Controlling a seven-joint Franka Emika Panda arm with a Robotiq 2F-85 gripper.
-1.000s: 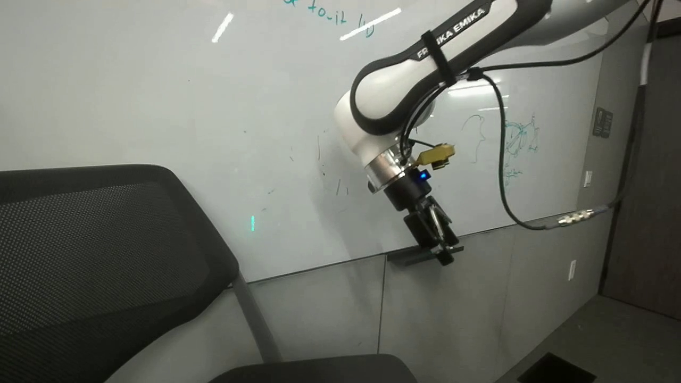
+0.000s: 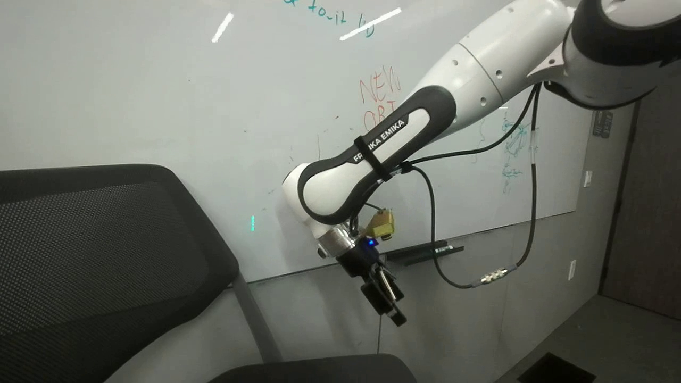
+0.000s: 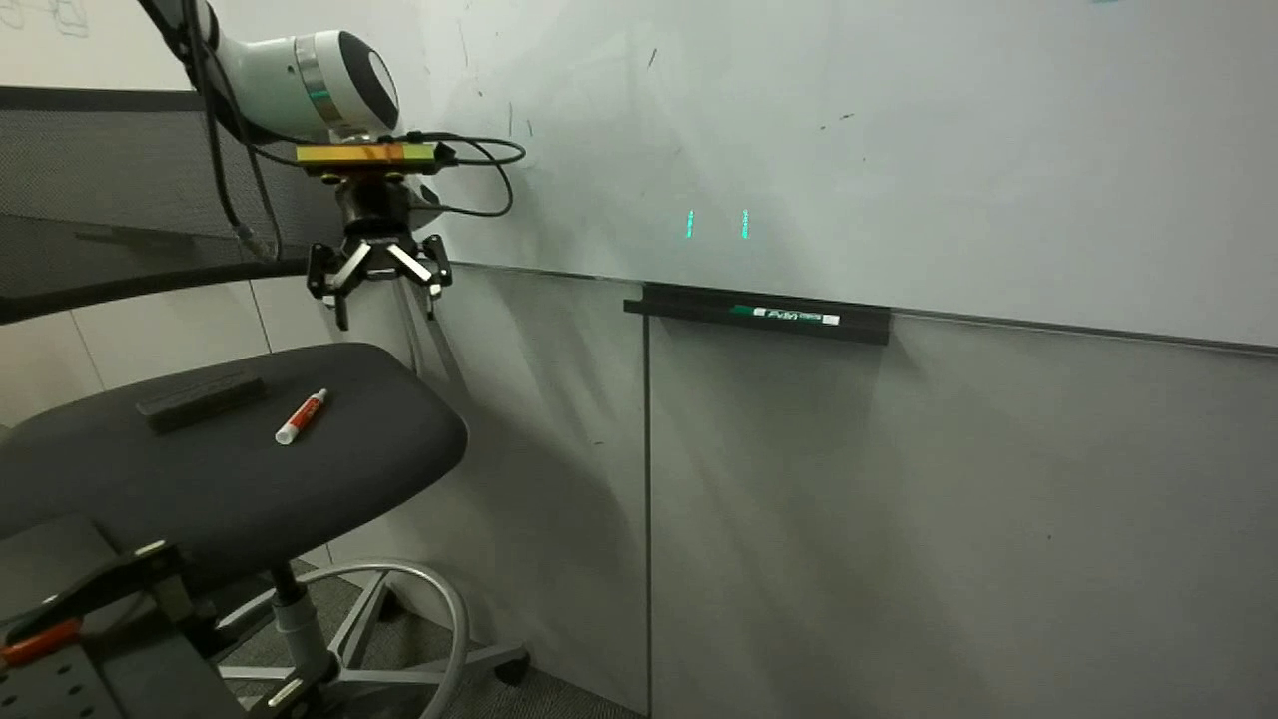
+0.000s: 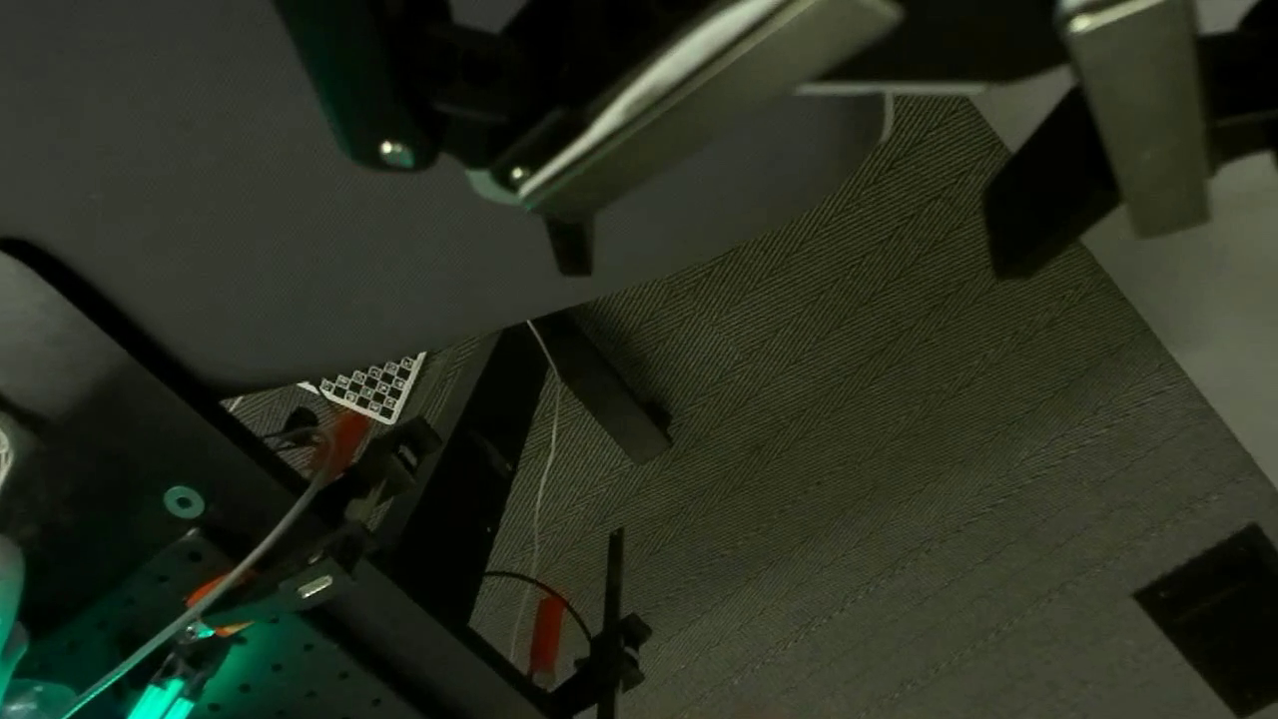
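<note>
My gripper hangs in the air above the dark chair seat, its two fingers spread apart with nothing between them. On that seat lie a red and white marker and, to its left, a black block that looks like an eraser. Both are clear of the gripper. Exterior view 1 has the gripper in front of the wall, above the seat edge. From the wrist, the open fingers frame part of the bare seat and the carpet; neither marker nor block shows there.
A black tray on the whiteboard's lower edge holds a green and white marker. The chair's mesh back rises at the left. Dark mounting hardware stands near the seat. Open floor lies beyond.
In exterior view 1 the arm has swung left and down, bringing the gripper from in front of the tray to lower, nearer the chair seat. The chair has stayed put.
</note>
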